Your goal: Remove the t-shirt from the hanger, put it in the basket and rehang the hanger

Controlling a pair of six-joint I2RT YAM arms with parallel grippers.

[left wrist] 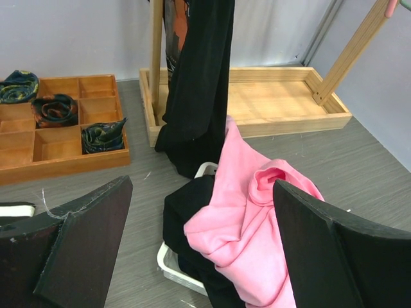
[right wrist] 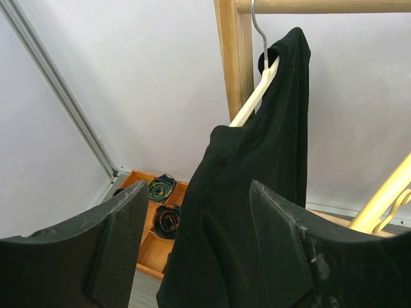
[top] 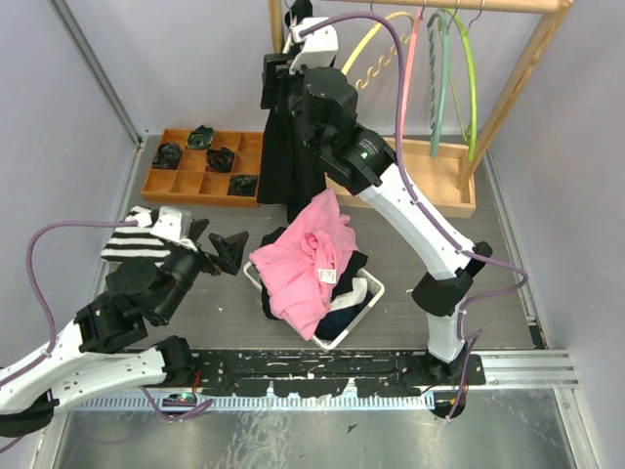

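Observation:
A black t-shirt [right wrist: 257, 167] with a graphic on one side hangs on a pale hanger [right wrist: 253, 96] hooked on the wooden rail. My right gripper [top: 273, 73] is open at the shirt's upper part, its fingertips either side of the cloth below the hanger in the right wrist view; I cannot tell whether they touch. My left gripper [top: 220, 249] stands open at lower left, left of the bin of clothes, with nothing between its fingers. The shirt's lower end hangs down behind the pink cloth [left wrist: 231, 231].
A white bin [top: 342, 332] holds pink and dark cloths. A wooden organiser [top: 171, 186] with rolled items is at back left. The rack [top: 527, 68] carries several coloured hangers to the right. A striped cloth [top: 127, 249] lies at left.

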